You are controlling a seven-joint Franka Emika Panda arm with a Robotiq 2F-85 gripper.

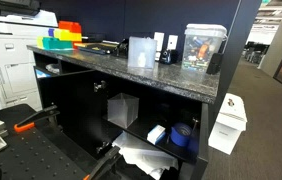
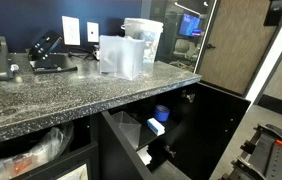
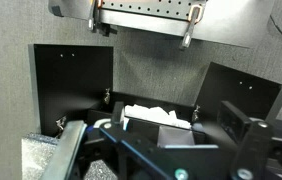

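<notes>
In the wrist view my gripper stands open above the cabinet, its dark fingers [image 3: 73, 145] wide apart at the bottom of the picture. Nothing shows gripped between them. Beyond the fingers, a white cloth [image 3: 153, 113] lies low near the cabinet opening. Inside the open cabinet are a clear bin [image 1: 123, 109], a round blue object [image 1: 181, 134] and a small white-and-blue item [image 1: 156, 134]. The same cloth [image 1: 144, 155] spreads crumpled before the bin. I cannot make out the gripper clearly in either exterior view.
Two dark cabinet doors [image 3: 71, 85] stand swung open. On the speckled counter [image 2: 71, 102] are a translucent container [image 2: 122, 57], a lidded tub [image 1: 202, 47] and colourful blocks [image 1: 61, 37]. A metal table edge [image 3: 236, 30] crosses the wrist view's top. Grey floor lies between the doors.
</notes>
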